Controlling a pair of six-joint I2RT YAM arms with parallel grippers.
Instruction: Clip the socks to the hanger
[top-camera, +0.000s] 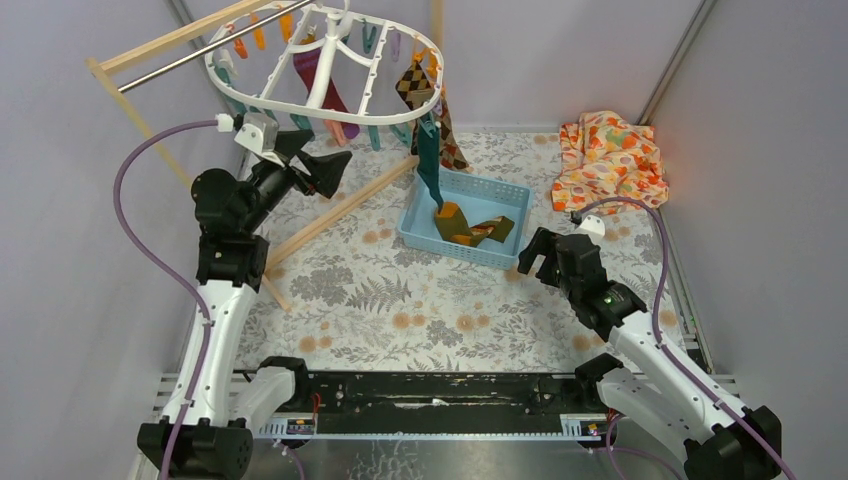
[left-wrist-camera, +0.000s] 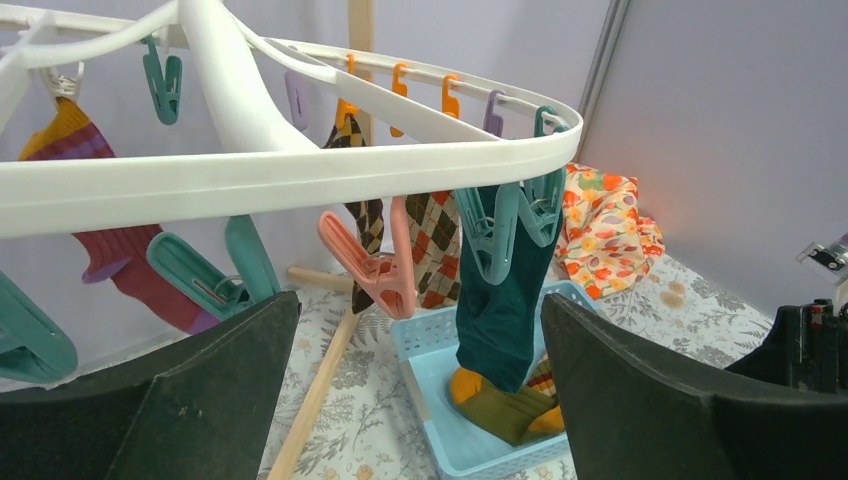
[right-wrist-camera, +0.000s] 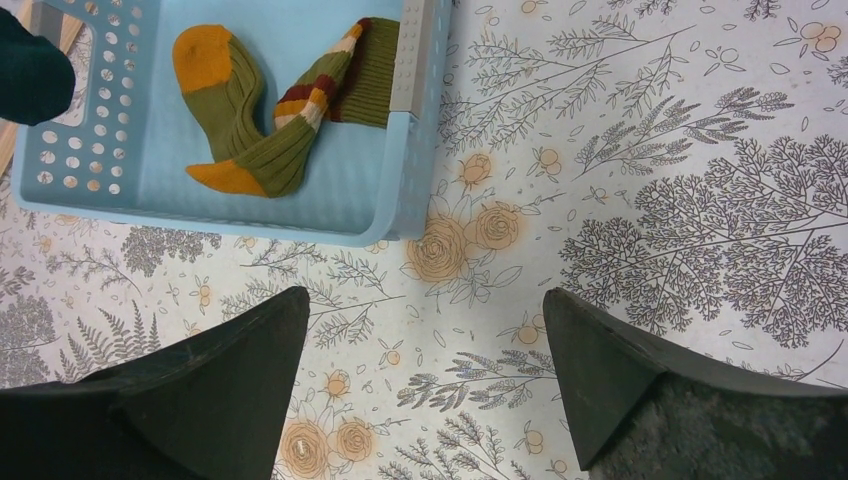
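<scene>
A white round clip hanger (top-camera: 326, 115) hangs at the top left, carrying a maroon sock (left-wrist-camera: 120, 250), argyle socks (top-camera: 416, 85) and a dark teal sock (left-wrist-camera: 505, 300). My left gripper (top-camera: 323, 172) is open just below the hanger's front rim, facing a pink clip (left-wrist-camera: 370, 270) and teal clips (left-wrist-camera: 490, 235), nothing between its fingers. An olive striped sock lies in the blue basket (right-wrist-camera: 400, 190). My right gripper (top-camera: 532, 255) is open above the table beside the basket's right end.
A floral orange cloth (top-camera: 605, 165) lies at the back right. Wooden frame bars (top-camera: 335, 215) stand and lie at the left. The table front is clear.
</scene>
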